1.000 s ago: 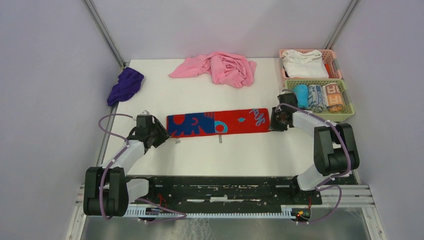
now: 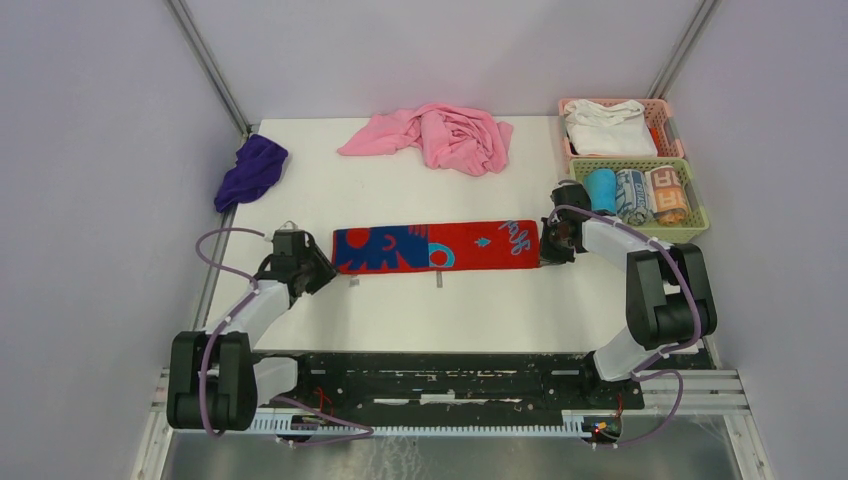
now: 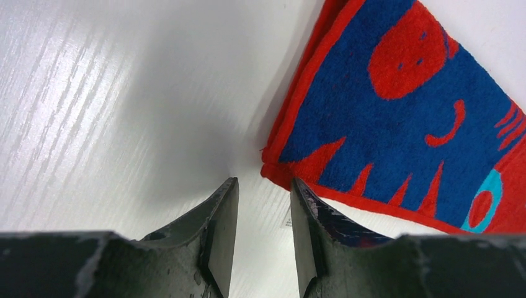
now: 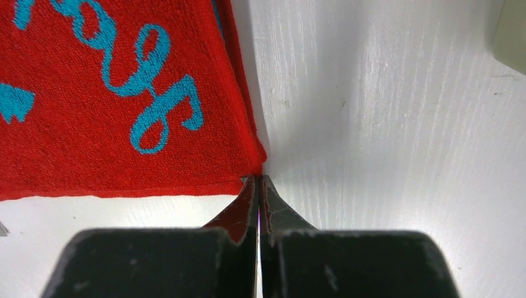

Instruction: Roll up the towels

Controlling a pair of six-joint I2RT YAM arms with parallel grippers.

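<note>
A red and blue towel [image 2: 435, 245] lies folded into a long strip across the white table. In the left wrist view its near corner [image 3: 279, 167] is just beyond my left gripper, whose fingers stand apart with nothing between them. In the right wrist view my right gripper is shut at the red end's corner [image 4: 248, 155], its tips pinching the edge or touching it; which, I cannot tell for sure.
A pink towel [image 2: 450, 140] lies crumpled at the back, a purple one [image 2: 250, 170] at the left. A green basket [image 2: 690, 220] with several rolled towels and a pink basket [image 2: 672, 130] with white cloth stand at the right.
The red end of the towel and my right gripper have shifted very slightly toward the front since a second ago. The left arm has barely moved.
</note>
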